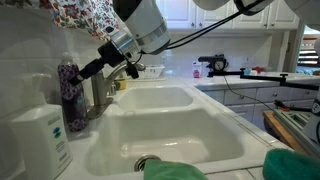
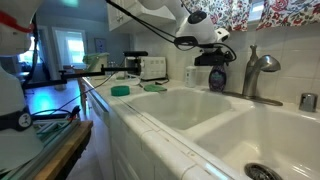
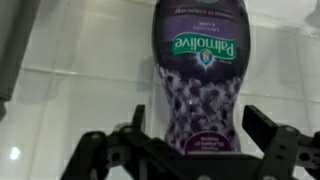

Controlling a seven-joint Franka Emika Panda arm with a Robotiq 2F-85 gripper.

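Note:
A dark purple Palmolive soap bottle stands upright against the tiled wall behind the sink. It is also visible at the left of exterior view 1 as a bottle. My gripper is open, its two dark fingers spread to either side of the bottle's lower part in the wrist view. In exterior view 1 the gripper reaches down to the bottle's upper side. Whether the fingers touch the bottle, I cannot tell.
A white soap dispenser stands nearer on the ledge. The faucet rises close to the bottle. A double white sink lies below the arm, with a green cloth on its front rim.

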